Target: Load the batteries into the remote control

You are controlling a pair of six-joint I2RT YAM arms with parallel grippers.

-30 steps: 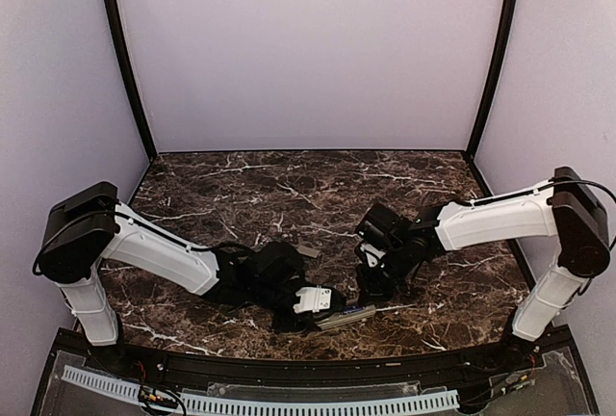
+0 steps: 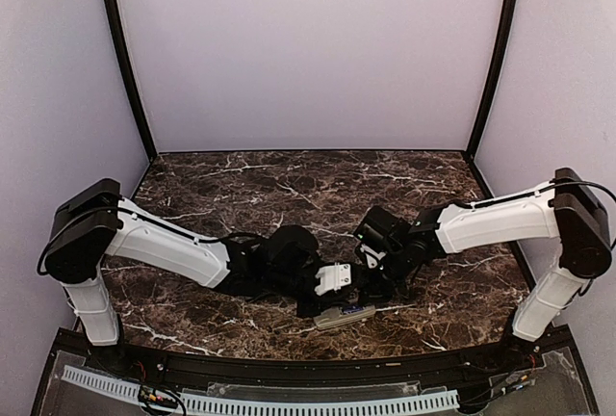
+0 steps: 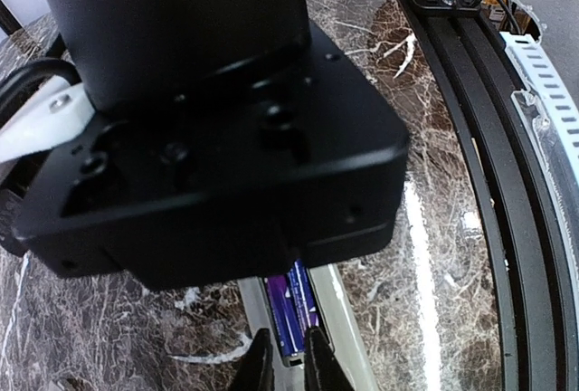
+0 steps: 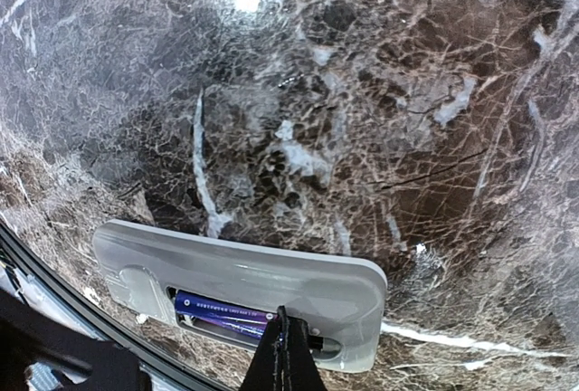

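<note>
The grey remote control (image 2: 345, 317) lies on the marble table with its battery slot facing up. Two purple-blue batteries lie side by side in the slot; the left wrist view shows one battery (image 3: 283, 314) and its neighbour (image 3: 303, 296). My left gripper is above the slot, its fingertips apart and nothing held between them. In the right wrist view, my right gripper is shut, its tips over one end of the upper battery (image 4: 217, 309). Whether those tips touch the battery I cannot tell. The lower battery is partly hidden there.
A black rail (image 2: 289, 363) runs along the table's front edge, close to the remote. Both arms crowd together over the remote. Behind them the marble table (image 2: 318, 180) is clear.
My left gripper has moved right and farther from the front edge, uncovering more of the remote's left end. A small light piece behind the left arm is now hidden. The right arm has barely moved.
</note>
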